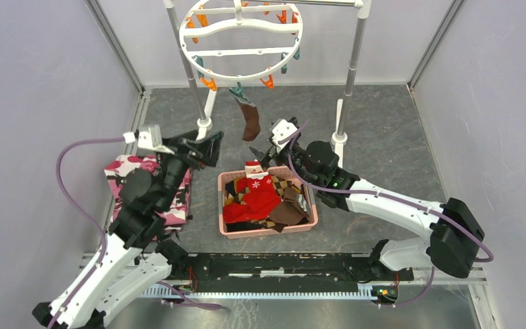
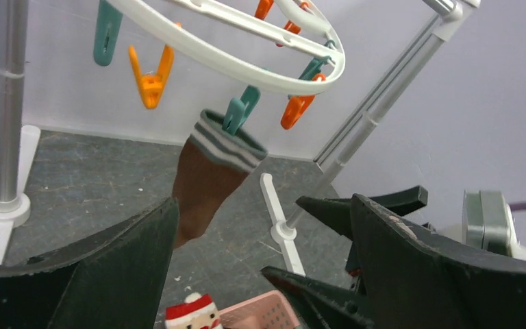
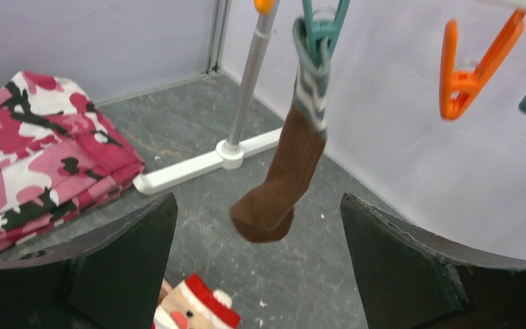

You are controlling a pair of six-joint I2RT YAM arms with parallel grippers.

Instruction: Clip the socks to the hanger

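A brown sock (image 1: 250, 116) with a grey striped cuff hangs from a teal clip (image 2: 241, 110) on the white round hanger (image 1: 240, 72) in all views. My left gripper (image 1: 205, 151) is open, below and left of the hanger, apart from the sock. My right gripper (image 1: 268, 147) is also open, to the sock's lower right, with nothing between its fingers. Below, a pink basket (image 1: 311, 219) holds several socks, among them a red one with a Santa face (image 1: 257, 178).
Orange and teal clips line the hanger, which hangs from metal poles (image 1: 353, 62) on white feet. A pink camouflage cloth (image 3: 34, 157) lies at the left. Grey floor is clear at the right.
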